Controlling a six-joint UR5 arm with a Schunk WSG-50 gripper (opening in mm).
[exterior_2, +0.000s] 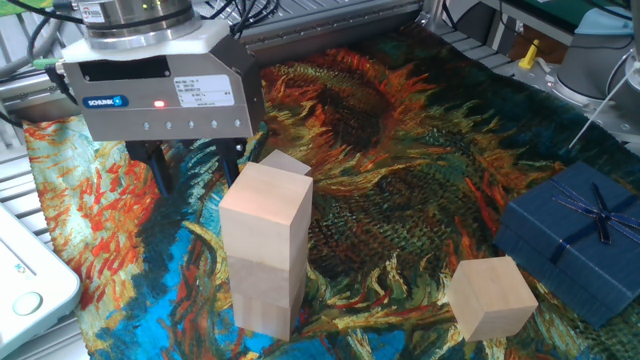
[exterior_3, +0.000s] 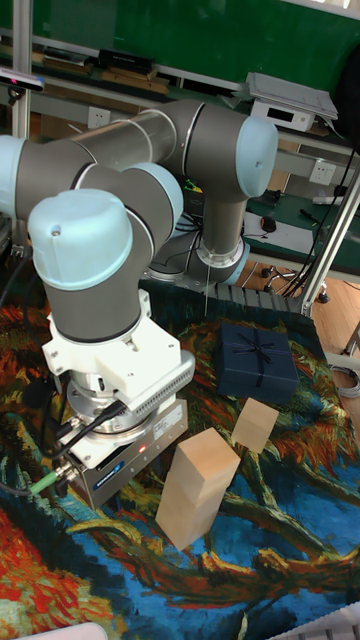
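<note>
A tall stack of pale wooden blocks (exterior_2: 265, 250) stands upright on the patterned cloth, and it also shows in the other exterior view (exterior_3: 199, 489). Beyond it, mostly hidden by the stack, is the top of another light block (exterior_2: 287, 162). A single wooden cube (exterior_2: 492, 298) rests apart to the right. My gripper (exterior_2: 196, 178) hangs behind and to the left of the stack, its two dark fingers wide apart. Nothing shows between them. In the other exterior view the fingers are hidden under the gripper body.
A dark blue gift box (exterior_2: 575, 240) with a ribbon sits at the right, past the cube. At the left edge lies a white device (exterior_2: 30, 270). Open cloth (exterior_2: 390, 180) stretches between the stack and the box.
</note>
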